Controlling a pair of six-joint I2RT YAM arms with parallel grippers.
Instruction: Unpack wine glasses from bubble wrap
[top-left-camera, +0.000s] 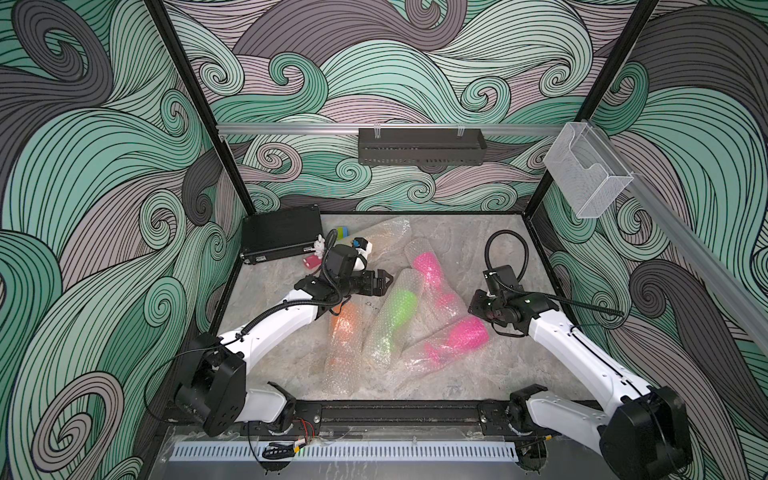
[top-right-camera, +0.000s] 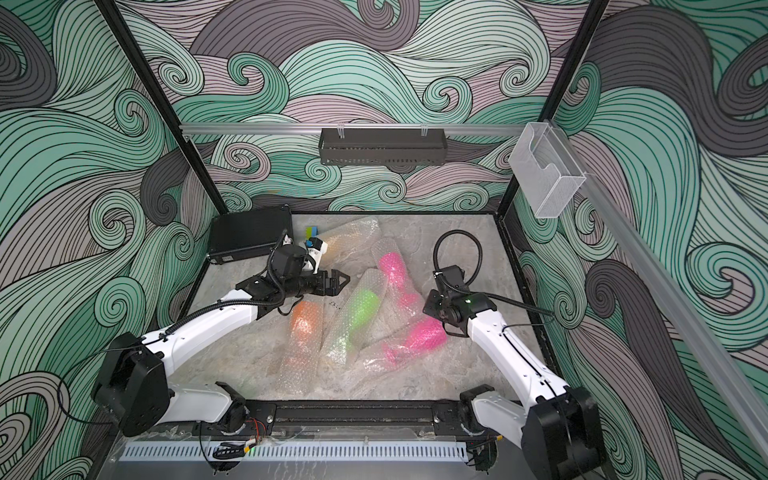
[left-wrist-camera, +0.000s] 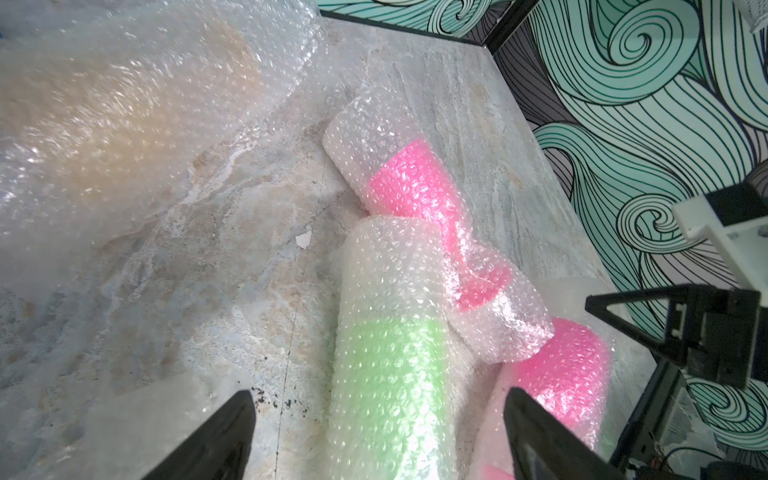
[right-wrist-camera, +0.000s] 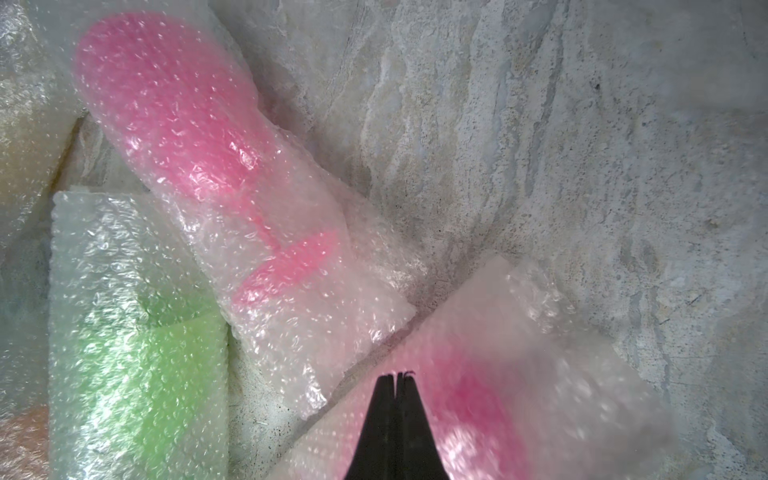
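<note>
Glasses wrapped in bubble wrap lie flat on the table: a green one, an orange one, a rear pink one, a front pink one and a pale amber one at the back. My right gripper is shut, fingertips together with nothing between them. It hangs over the wide end of the front pink glass, whose wrap lies outside the fingers. In the left wrist view my left gripper stands open above the green glass, its fingers wide apart and empty.
A black case stands at the back left. A small green and blue block sits beside the amber glass. High up hang a black tray and a white mesh basket. Bare table shows at the back right.
</note>
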